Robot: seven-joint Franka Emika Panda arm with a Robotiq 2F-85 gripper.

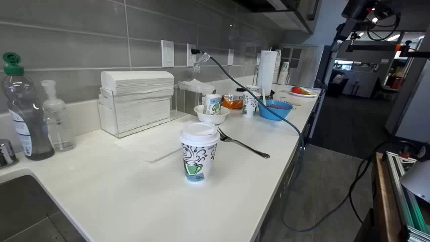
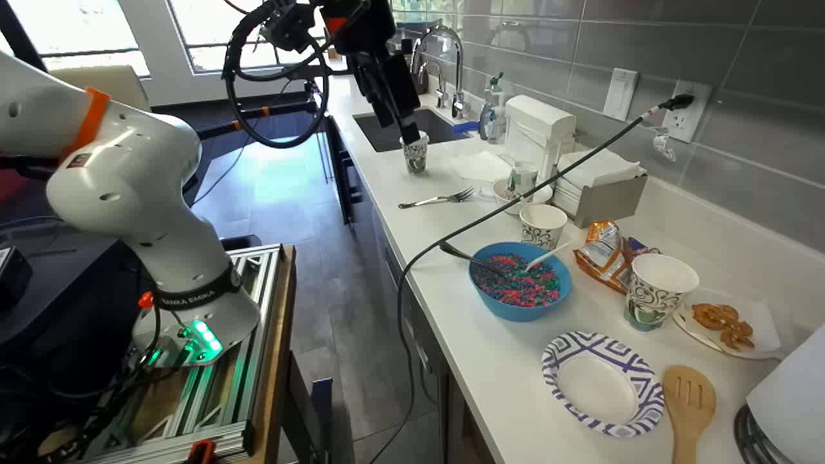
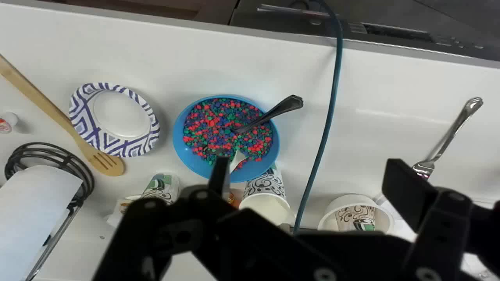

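Note:
My gripper is open above the counter, its two black fingers wide apart with nothing between them. Below it in the wrist view sits a blue bowl of red, green and blue pebble-like bits, a dark-handled utensil and a white spoon resting in it. A patterned paper cup stands beside the bowl. On the right lies a metal fork, partly hidden by a finger. A smaller white bowl holds another cup. In exterior view 1, a lidded cup stands alone near the sink.
A dark cable crosses the counter from the wall outlet. A patterned paper plate, a slotted wooden spatula and an orange snack bag lie around the blue bowl. Napkin holders line the wall. Counter with a fork and a flat napkin on it surrounds the lidded cup.

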